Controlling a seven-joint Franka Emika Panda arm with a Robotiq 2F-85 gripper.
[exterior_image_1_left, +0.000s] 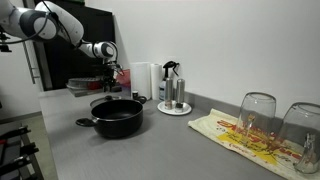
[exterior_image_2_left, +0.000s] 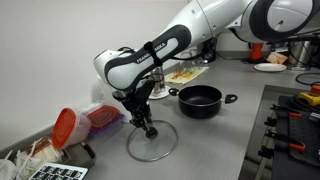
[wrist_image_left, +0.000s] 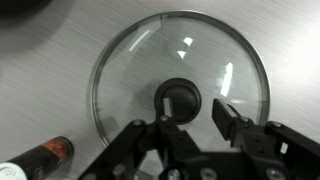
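A round glass lid with a metal rim lies level at or just above the grey table; I cannot tell whether it touches. My gripper reaches down to its black knob and is shut on it. In the wrist view the dark fingers stand at the lower side of the knob, partly covering the lid. In exterior view 1 the gripper is beyond the pot, and the lid is mostly hidden there. The black pot stands uncovered, apart from the lid.
A dark bottle with a white cap stands near the lid. Red and white containers and a dish rack are by the wall. Shakers, a paper towel roll and upturned glasses line the wall. The front table is clear.
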